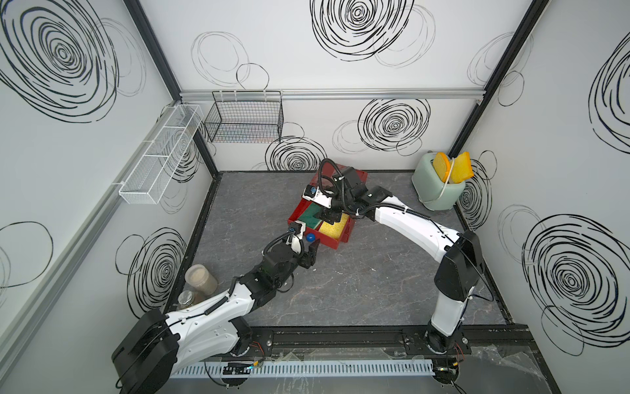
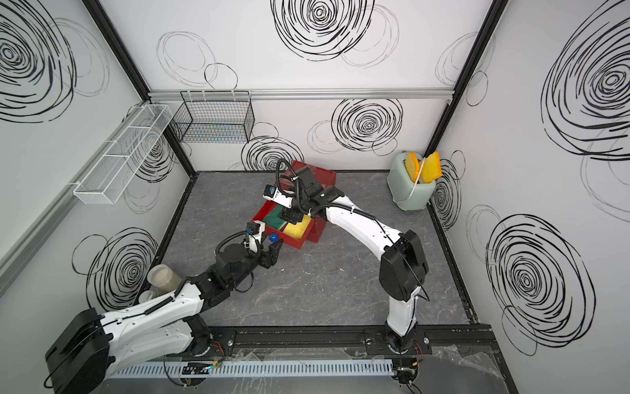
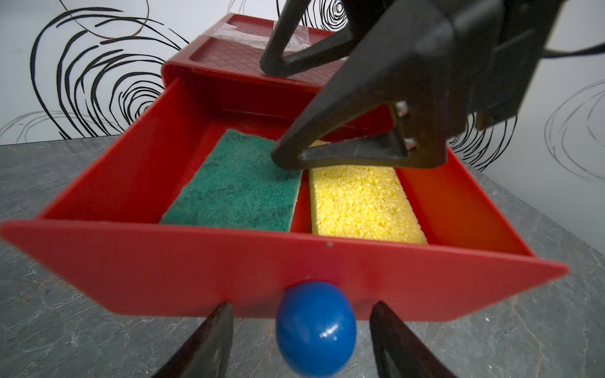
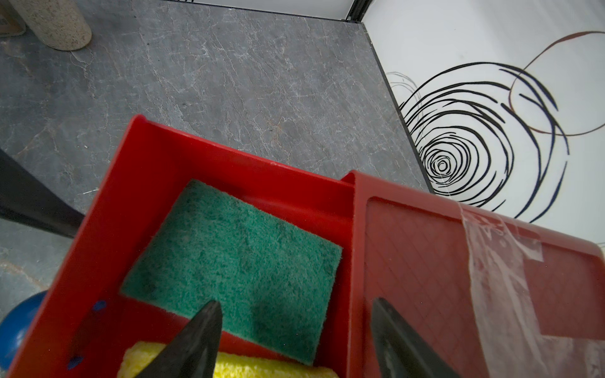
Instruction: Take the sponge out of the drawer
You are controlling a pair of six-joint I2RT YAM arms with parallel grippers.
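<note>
The red drawer [image 3: 277, 252] is pulled out, its blue knob [image 3: 316, 329] facing my left gripper. That gripper is open, one finger on each side of the knob with gaps between. Inside the drawer, a green-topped sponge lies flat on the left and a yellow sponge [image 3: 365, 204] on the right, seen in the left wrist view. My right gripper hangs over the drawer with its fingers apart and nothing held. In the right wrist view its left finger overlaps the sponges, and its right finger overlaps the red cabinet top [image 4: 422, 264].
A pale green bucket [image 1: 436, 190] with yellow items stands at the back right. Two jars [image 1: 200, 279] are at the left edge. Wire baskets [image 1: 246, 118] hang on the walls. Grey tabletop [image 1: 380, 282] is clear in front and to the right.
</note>
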